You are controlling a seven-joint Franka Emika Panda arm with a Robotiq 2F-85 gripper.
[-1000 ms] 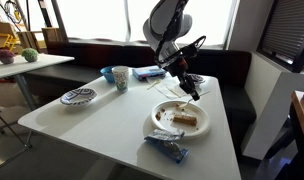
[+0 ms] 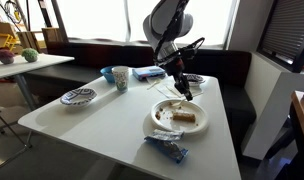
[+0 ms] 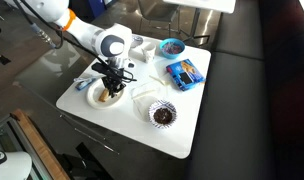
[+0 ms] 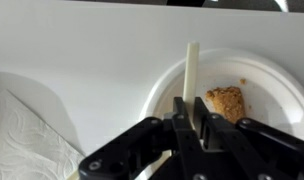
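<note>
My gripper is shut on a thin pale stick-like utensil (image 4: 191, 72), which points away from the fingers in the wrist view. Beneath it lies a round white plate (image 4: 166, 98) carrying a brown, crumbly piece of food (image 4: 227, 102). The gripper (image 2: 187, 96) hangs over the plate's far side in exterior view 1, where a longer food piece (image 2: 182, 118) shows on the plate (image 2: 200, 125). Whether the utensil touches the food cannot be made out. From the other side, the gripper (image 3: 115, 90) covers part of the plate.
Wrapped packets (image 2: 167, 150) lie by the plate's near edge. A white napkin (image 4: 27, 140) lies beside the plate. A patterned bowl (image 2: 79, 97), a cup (image 2: 120, 78), a blue bowl (image 3: 173, 47) and a blue bag (image 3: 185, 73) stand apart. The table's left front is clear.
My gripper has moved slightly left and down over the plate, with the utensil still in it. The plate and packets look unmoved.
</note>
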